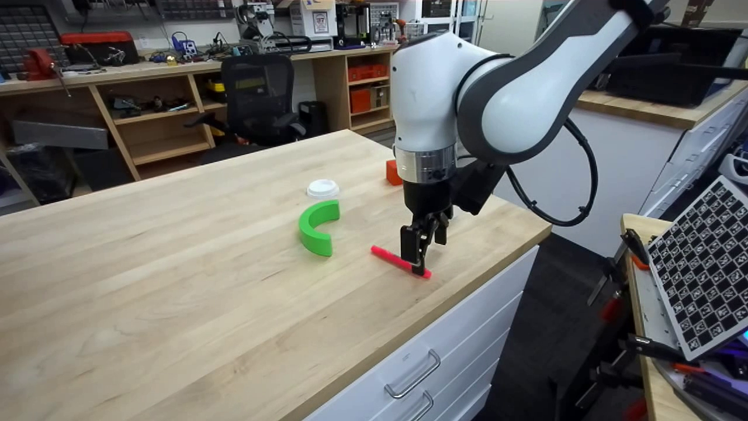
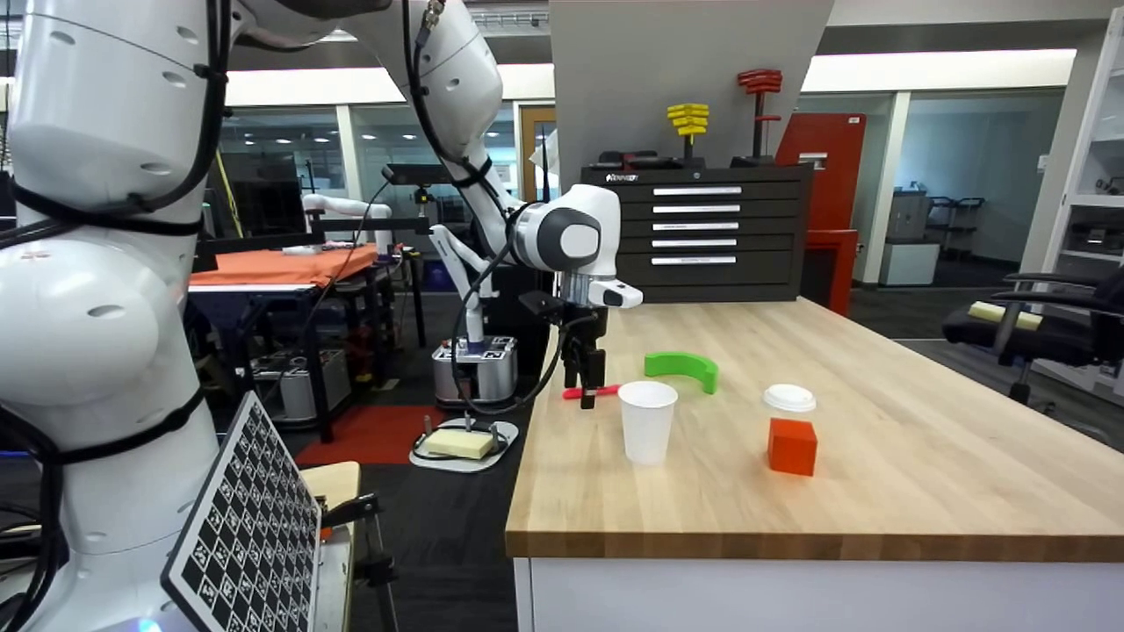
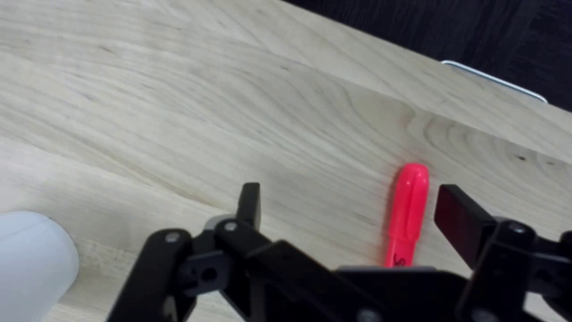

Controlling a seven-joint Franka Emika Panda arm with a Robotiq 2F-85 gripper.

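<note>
A red marker lies flat on the wooden table near its front edge. My gripper hangs over the marker's capped end, pointing down, with its fingers apart. Seen from the wrist, the marker lies inside the gap of the gripper, much closer to the right finger than to the left one. Nothing is held. The marker's lower part is hidden behind the gripper body. A white cup stands upright close by.
A green arch lies beyond the marker. A white lid and an orange cube sit farther off on the table. The table's edge runs close to the marker; the table's wide far part is bare.
</note>
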